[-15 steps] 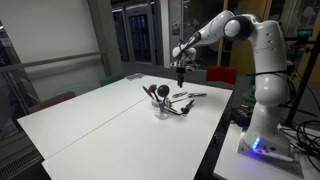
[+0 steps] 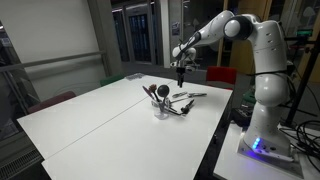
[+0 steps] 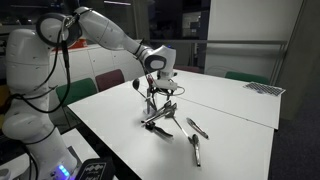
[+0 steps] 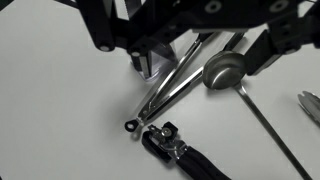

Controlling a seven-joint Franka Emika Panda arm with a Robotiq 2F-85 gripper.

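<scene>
My gripper hangs over the utensils on the white table, its fingers spread apart at the top of the wrist view with nothing seen held. In that view, a ladle (image 4: 225, 70) lies with its bowl below the fingers. Metal tongs (image 4: 178, 88) stretch diagonally beside it, and a black-handled can opener (image 4: 172, 143) lies nearer the bottom. A shiny container (image 4: 152, 68) is partly hidden by the left finger. In exterior view 1, a dark round utensil head (image 2: 164, 90) sticks up from the container (image 2: 160, 109).
Further utensils, including tongs (image 3: 197, 150) and another metal one (image 3: 198, 130), lie apart on the white table (image 3: 235, 120). The table's left part is bare in exterior view 1. A red chair (image 2: 221, 75) stands behind the table.
</scene>
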